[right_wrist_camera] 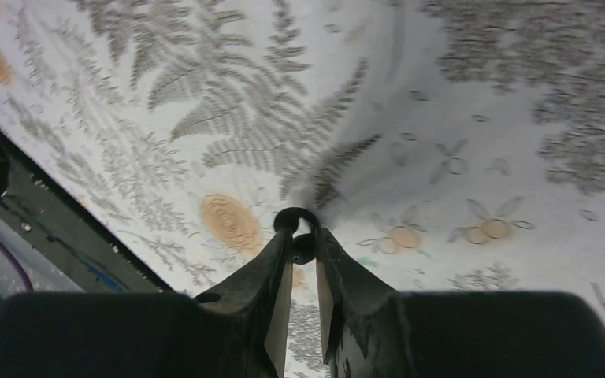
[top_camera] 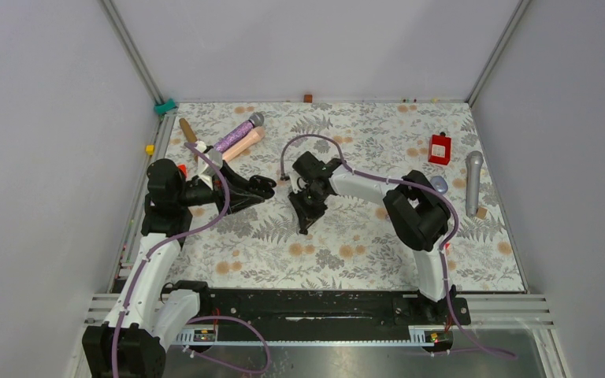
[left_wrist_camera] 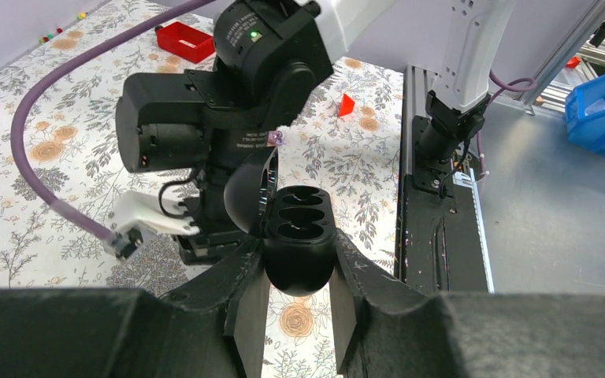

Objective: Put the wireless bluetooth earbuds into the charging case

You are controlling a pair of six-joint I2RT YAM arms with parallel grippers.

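The black charging case (left_wrist_camera: pixel 299 228) has its lid raised and is held by my left gripper, which is shut on its lower part. The openings in the case look dark and empty. In the top view, the case (top_camera: pixel 261 187) hangs to the left of the right arm. A small black earbud (right_wrist_camera: pixel 305 248) sits at the tips of my right gripper, which is shut on it. Its rounded end shows beyond the fingertips, above the patterned cloth. From above, the right gripper (top_camera: pixel 304 230) is to the right of the case and closer to the front edge.
A purple microphone (top_camera: pixel 233 137) and a peach-coloured stick (top_camera: pixel 244 144) lie behind the left arm. A red box (top_camera: pixel 439 150) and a grey microphone (top_camera: pixel 473 183) are at the right. The cloth in front of the grippers is clear.
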